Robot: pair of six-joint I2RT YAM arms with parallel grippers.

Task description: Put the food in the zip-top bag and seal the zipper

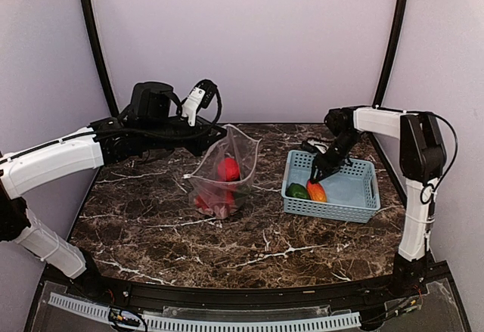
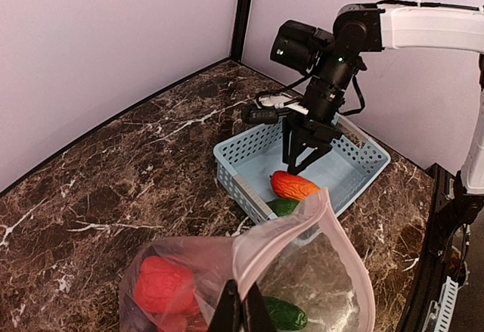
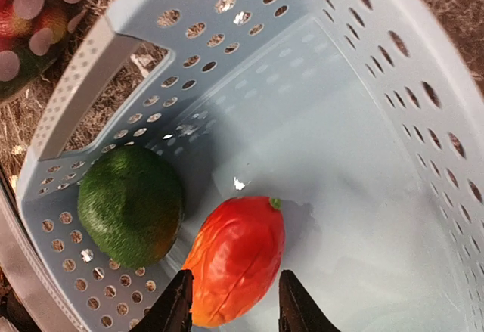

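The clear zip top bag (image 1: 227, 147) hangs open-mouthed with red food (image 1: 228, 169) inside. In the left wrist view, my left gripper is shut on the bag's rim, and a green food (image 2: 286, 314) shows through the plastic. My right gripper is over the basket, its fingers parted on either side of a red-orange food (image 3: 238, 245). A slim gap seems to show by the right-hand finger (image 3: 293, 302), so a firm grip cannot be confirmed. The food lies tilted beside a dark green round food (image 3: 130, 205).
The light blue perforated basket (image 1: 359, 211) stands on the right of the marble table, mostly empty on its right side. Bare marble (image 1: 249, 252) lies in front of the bag and basket.
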